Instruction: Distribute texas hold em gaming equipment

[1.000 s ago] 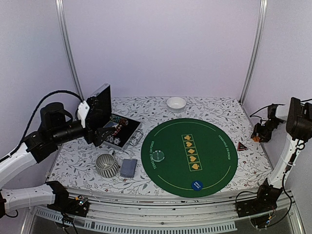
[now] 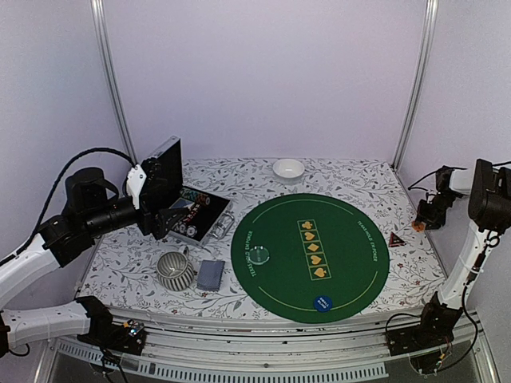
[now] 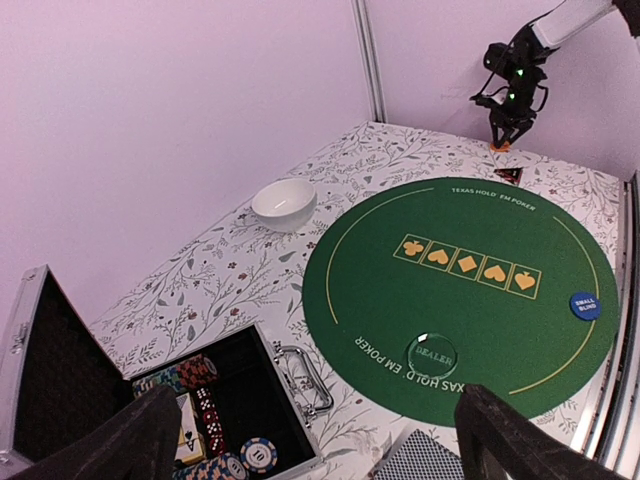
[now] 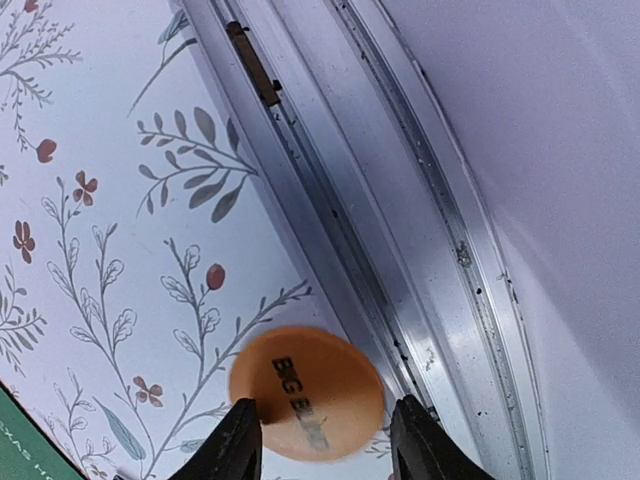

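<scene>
An orange BIG BLIND disc (image 4: 305, 375) lies at the table's right edge beside the metal rail; my right gripper is over it, part open, fingertips at its near sides. My left gripper (image 2: 164, 219) hangs open and empty above the open chip case (image 2: 207, 215), which holds chips. The green poker mat (image 2: 343, 271) carries a clear DEALER disc (image 2: 258, 255) and a blue SMALL BLIND disc (image 2: 322, 303). A dark triangular piece (image 2: 396, 239) lies right of the mat.
A white bowl (image 2: 288, 169) stands at the back. A striped pot (image 2: 175, 273) and a grey cloth-like item (image 2: 210, 275) lie at the front left. Walls border the back and sides; the back right of the table is clear.
My right gripper has shifted very slightly at the orange disc. The left arm and the objects look unchanged.
</scene>
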